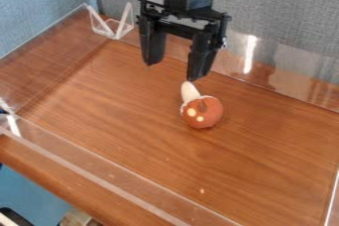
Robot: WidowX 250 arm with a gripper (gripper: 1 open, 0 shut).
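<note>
A toy mushroom (203, 112) with a red spotted cap and white stem lies on the wooden floor of the tray (133, 146), right of centre. Above it and slightly to the left hangs my black gripper (176, 61), open, its two fingers pointing down with nothing between them and apart from the mushroom.
Clear low walls edge the tray. A white wire-like frame (111, 22) sits at the back left corner. The wooden floor around the mushroom is otherwise bare.
</note>
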